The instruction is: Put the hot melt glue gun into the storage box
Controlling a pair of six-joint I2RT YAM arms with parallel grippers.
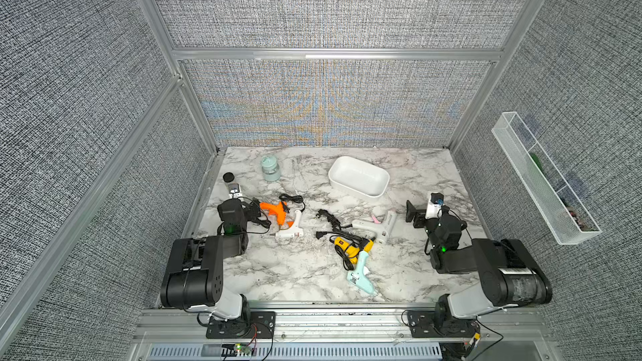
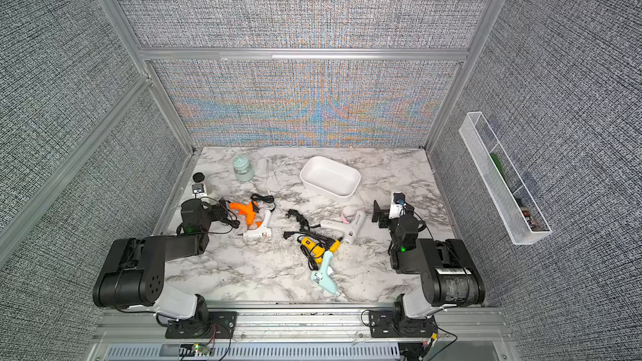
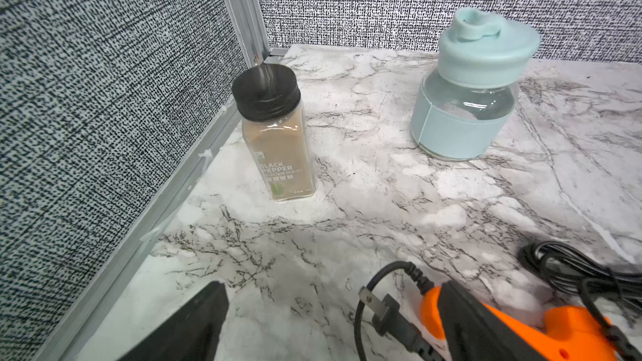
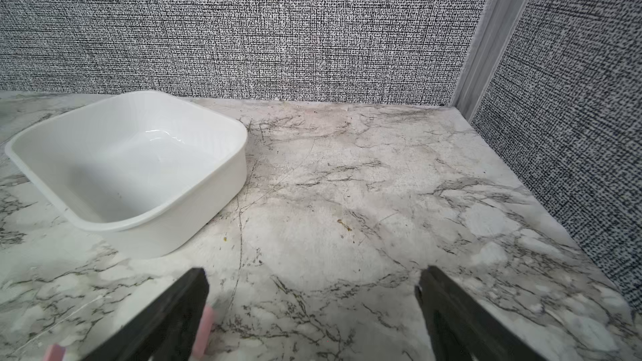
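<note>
An empty white storage box (image 1: 359,190) sits at the back centre of the table. Several glue guns lie in front of it: an orange one (image 1: 274,210), a white one (image 1: 290,230), a yellow one (image 1: 347,248), a mint one (image 1: 361,275) and a pale one with a pink trigger (image 1: 382,227). My left gripper is open, its right finger overlapping the orange gun in the left wrist view, nothing held. Open and empty too, my right gripper stands right of the pale gun, whose pink parts (image 4: 202,331) show by the left finger.
A mint-lidded jar (image 3: 468,87) and a black-capped pepper bottle (image 3: 277,140) stand at the back left. Black cables (image 1: 327,217) tangle between the guns. A white wire basket (image 1: 545,180) hangs on the right wall. The back right of the table is bare.
</note>
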